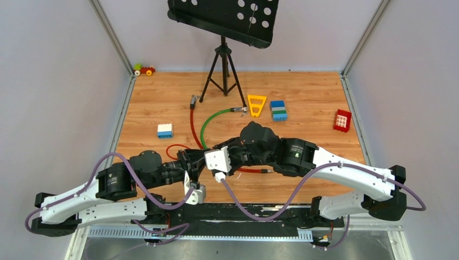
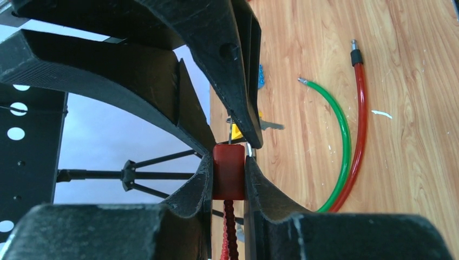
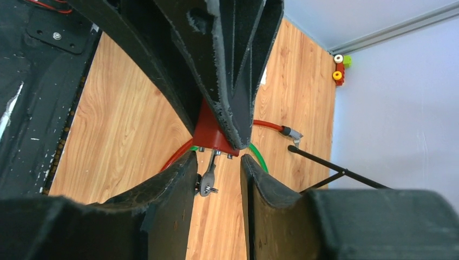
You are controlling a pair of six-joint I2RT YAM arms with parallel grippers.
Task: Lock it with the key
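Note:
A red lock block (image 2: 229, 172) is clamped between the two finger pads of my left gripper, with a red cable (image 2: 229, 227) hanging below it. Out of the lock's face sticks a metal key (image 3: 208, 176) with a small ring, seen in the right wrist view. My right gripper faces the lock from close by, its fingers parted on either side of the key. A gap shows between the key and the right-hand finger; whether the other finger touches the key I cannot tell. Both grippers nearly meet in the top view, hiding the lock there.
Red hose (image 1: 192, 122) and green hose (image 1: 214, 117) lie on the table. A black music stand (image 1: 224, 62) rises at the back. Yellow triangle (image 1: 256, 104), blue brick stack (image 1: 279, 110), white-blue brick (image 1: 165, 131) and red box (image 1: 342, 120) stand around. Free wood lies to the right.

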